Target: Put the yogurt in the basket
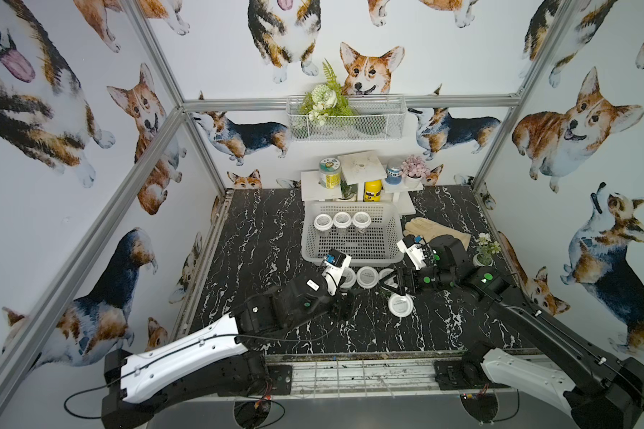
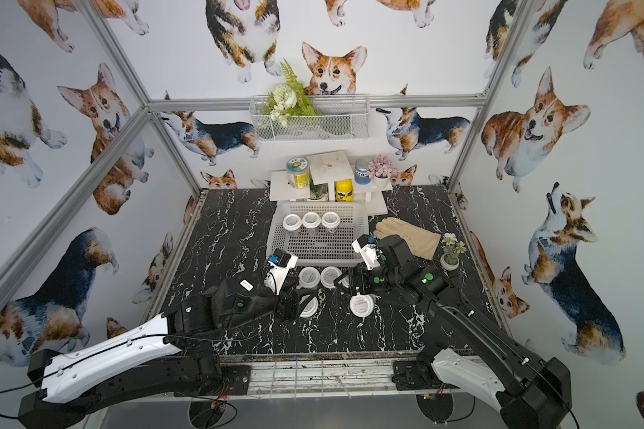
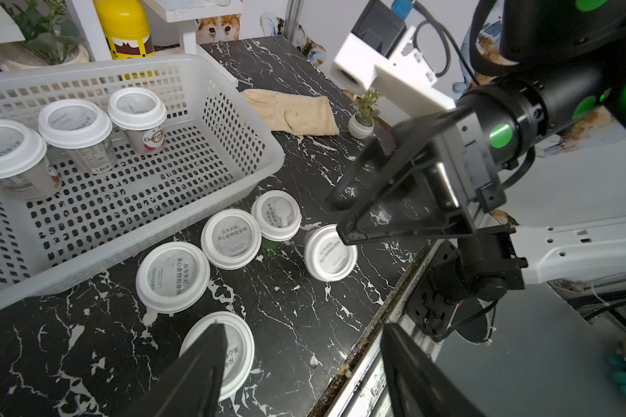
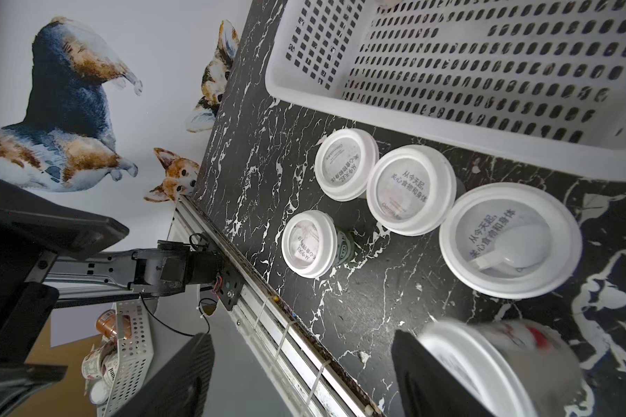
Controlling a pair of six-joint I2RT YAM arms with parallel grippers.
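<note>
White-lidded yogurt cups make up the task's objects. Three stand inside the white basket (image 1: 310, 246), among them the cup with the red print (image 3: 137, 111). In front of the basket runs a row of three, including a middle cup (image 4: 410, 189). Nearer the table's front edge are a left cup (image 2: 307, 307) and a right cup (image 2: 361, 305). My left gripper is open, its left finger overlapping the left front cup. My right gripper is open too, with the right front cup (image 4: 473, 368) beyond its right finger. Between my left gripper's fingers, part of the left front cup shows.
A beige glove (image 1: 436, 232) and a small potted plant (image 1: 484, 250) lie right of the basket. Behind it stands a shelf with a yellow bottle (image 1: 372, 190). The basket's front half is empty. Both arms reach in close together over the front cups.
</note>
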